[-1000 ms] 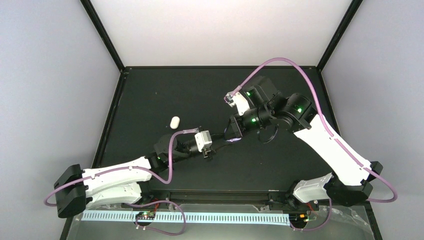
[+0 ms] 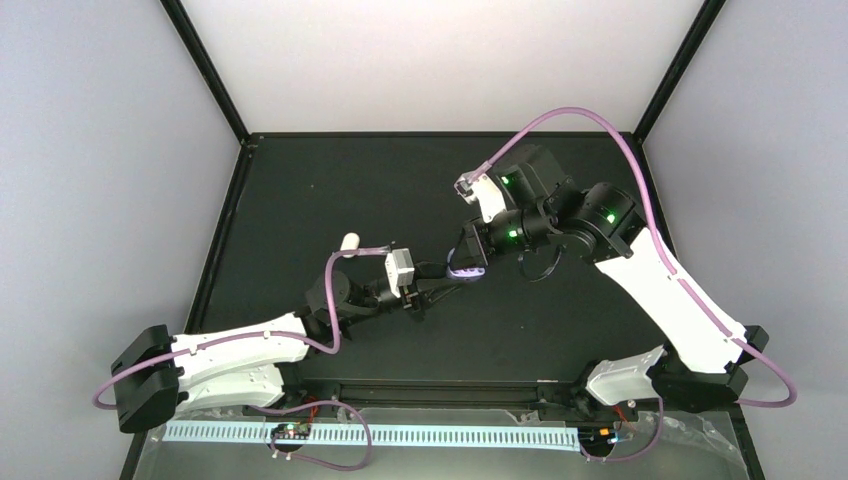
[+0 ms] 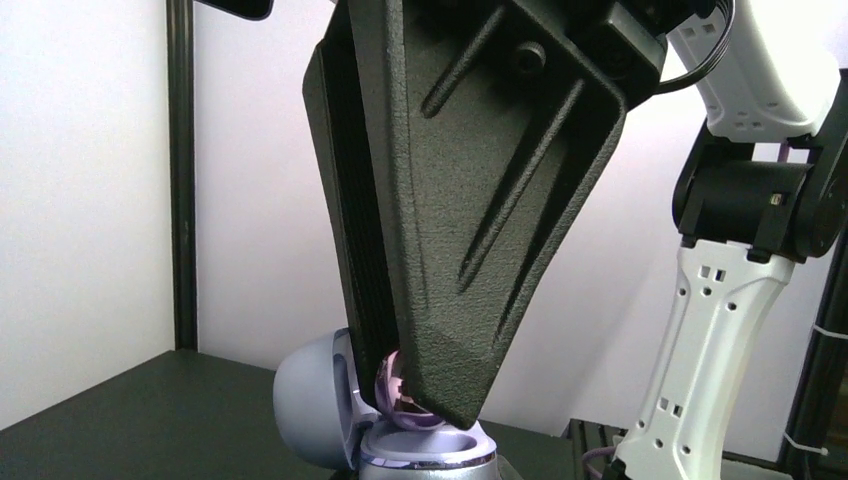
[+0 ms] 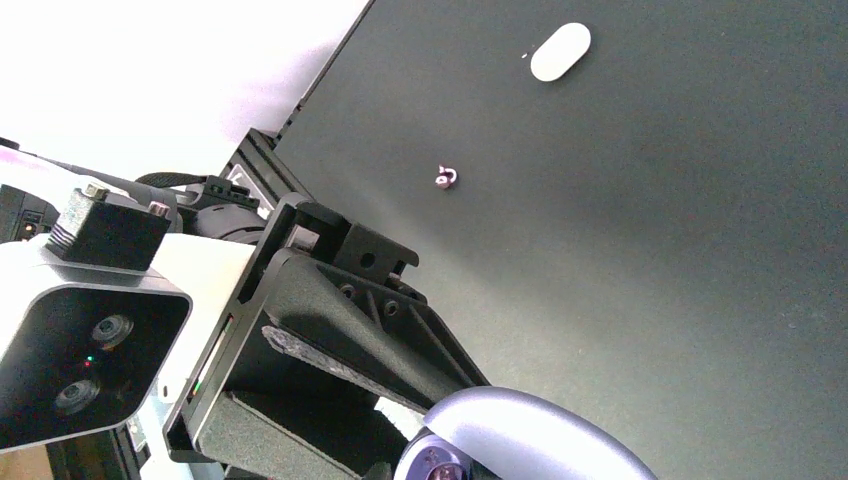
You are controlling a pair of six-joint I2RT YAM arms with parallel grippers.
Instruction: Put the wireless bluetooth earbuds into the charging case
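The lavender charging case (image 2: 466,273) is held up at mid-table by my left gripper (image 2: 446,282), its lid open, as the left wrist view shows with the lid (image 3: 308,400) and body (image 3: 425,460). My right gripper is directly over the case, its fingers close together around a pinkish-purple earbud (image 3: 420,418) at the case's top; whether they grip it is unclear. In the right wrist view the lid (image 4: 530,430) hides part of the case, and a shiny purple piece (image 4: 443,465) shows beside it.
A white oval object (image 2: 350,243) lies on the black table left of the grippers. A small pink piece (image 4: 446,176) lies on the table in the right wrist view. The back of the table (image 2: 360,170) is clear.
Both arms have shifted slightly toward the back of the table, the left gripper a little leftward and the right a little rightward; more of the lavender case shows from above.
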